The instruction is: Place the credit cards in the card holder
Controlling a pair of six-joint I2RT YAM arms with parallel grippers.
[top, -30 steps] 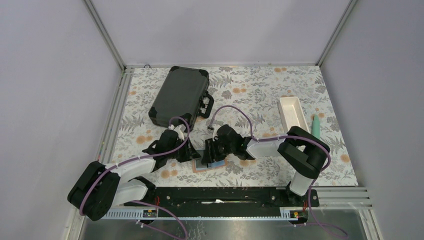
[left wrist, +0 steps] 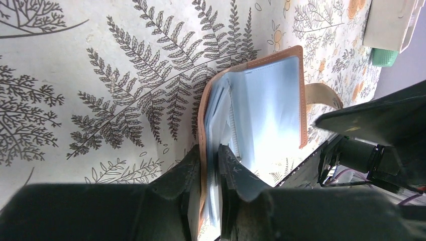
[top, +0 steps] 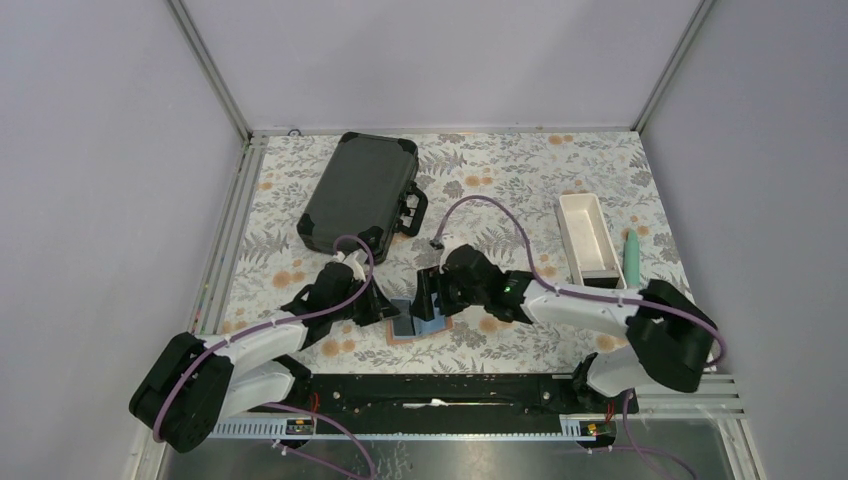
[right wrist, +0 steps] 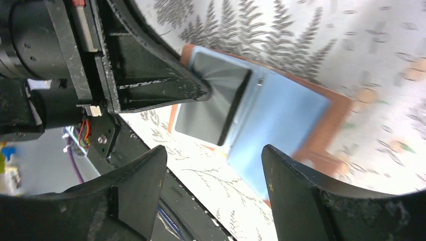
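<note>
The open card holder (top: 402, 323), tan with light blue inner sleeves, lies on the patterned table between the grippers. In the left wrist view my left gripper is shut on the holder's edge (left wrist: 203, 120). In the right wrist view the holder shows a grey pocket or card (right wrist: 211, 108) on one side and a blue sleeve (right wrist: 279, 128) on the other; which the grey piece is, I cannot tell. My right gripper hangs over the holder with fingers parted and nothing seen between them.
A dark case (top: 355, 190) lies at the back left. A white box (top: 585, 225) and a green cylinder (top: 631, 260) stand at the right. The back middle of the table is clear.
My right gripper has risen slightly from the holder, and its arm has shifted toward the front right. The left gripper has barely moved.
</note>
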